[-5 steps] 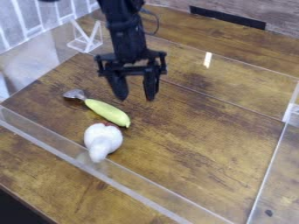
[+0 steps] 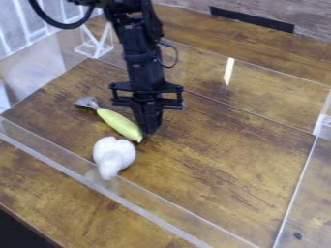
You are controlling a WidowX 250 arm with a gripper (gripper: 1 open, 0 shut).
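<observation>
My black gripper is lowered to the wooden table, just right of and partly over a long pale yellow-green object, which lies slanting toward the lower right. Its fingertips are dark and hard to make out; it appears shut, and I cannot see anything clearly held. A white bulbous object with a small red mark lies just below the yellow-green one.
A small grey metallic item lies at the upper end of the yellow-green object. Clear plastic walls edge the wooden surface at left, front and right. The right and back of the surface are free.
My gripper has come down toward the front of the table, closer to the yellow-green object. The white object on the table looks unmoved, but the yellow-green one and its metallic end have shifted slightly.
</observation>
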